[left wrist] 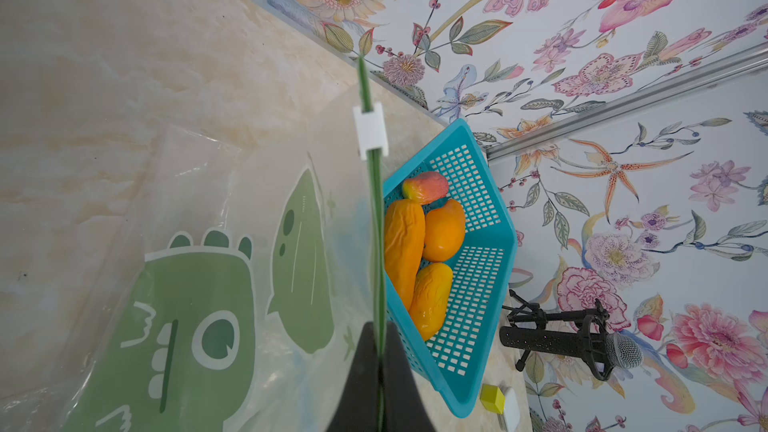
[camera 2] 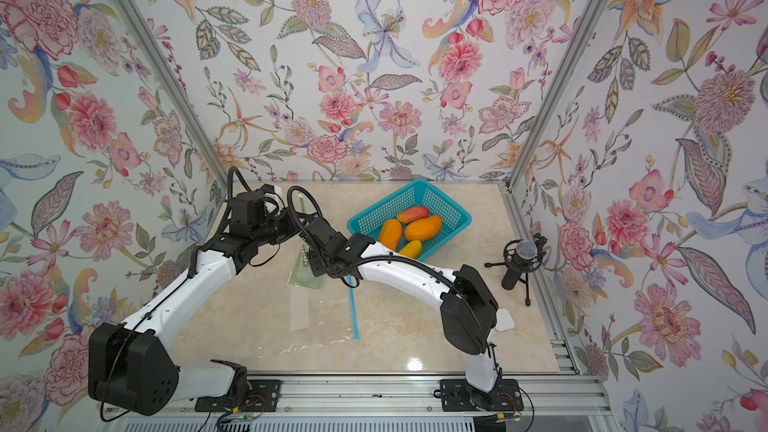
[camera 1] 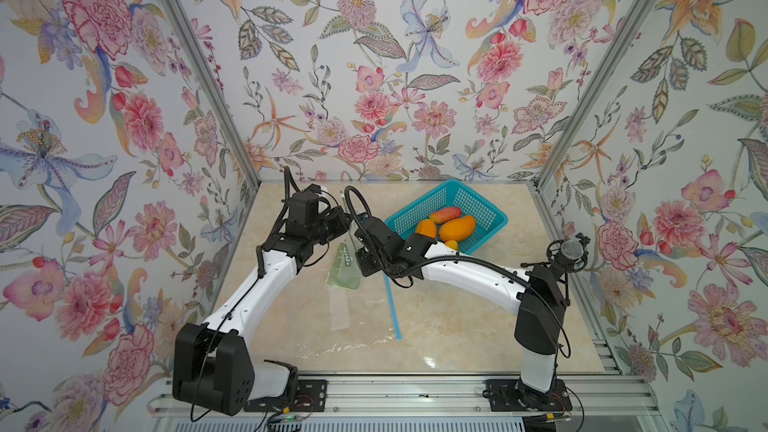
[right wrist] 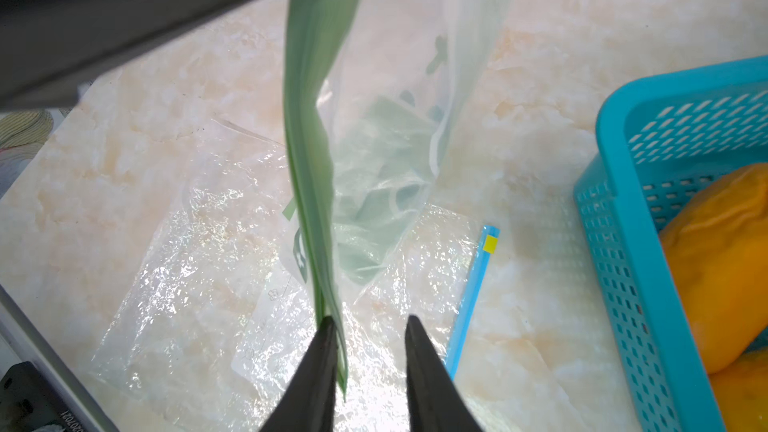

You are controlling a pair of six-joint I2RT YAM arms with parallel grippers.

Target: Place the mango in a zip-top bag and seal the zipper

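The clear zip bag with green cartoon print [left wrist: 184, 336] hangs by its top edge from my left gripper. That gripper is shut on the green zipper strip [left wrist: 374, 216], which carries a white slider [left wrist: 370, 129] farther along. In the right wrist view, my right gripper stands part open. The lower end of the strip [right wrist: 312, 184] passes close by its left finger [right wrist: 323, 344]; no grip on it shows. Mangoes [left wrist: 404, 244] lie in the blue basket [left wrist: 500, 272]; no mango shows inside the visible part of the bag.
Flat clear film [right wrist: 200, 232] lies on the table beneath the bag. A blue zipper strip with a yellow slider runs along the film's right edge. A small black tripod [camera 2: 525, 260] stands at the right side. The front right table is open.
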